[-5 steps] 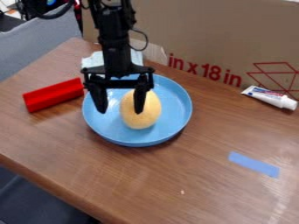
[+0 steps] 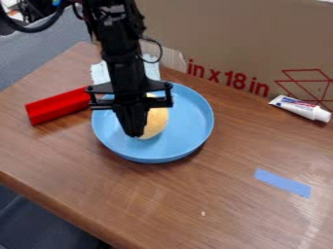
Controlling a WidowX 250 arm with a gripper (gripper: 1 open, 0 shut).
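The black gripper (image 2: pixel 132 124) hangs over the left half of a blue plate (image 2: pixel 190 141), its fingertips low and close together, shut. Behind it, partly hidden, a round yellow object (image 2: pixel 155 123) lies on the plate; whether the fingers touch it I cannot tell.
A red cylinder (image 2: pixel 56 107) lies left of the plate. A toothpaste tube (image 2: pixel 302 108) is at the back right, before a cardboard box (image 2: pixel 247 49). A white cloth (image 2: pixel 99 72) sits behind the plate. Blue tape (image 2: pixel 282 183) marks the right table; the front is clear.
The gripper has closed from an open pose, covering more of the yellow object.
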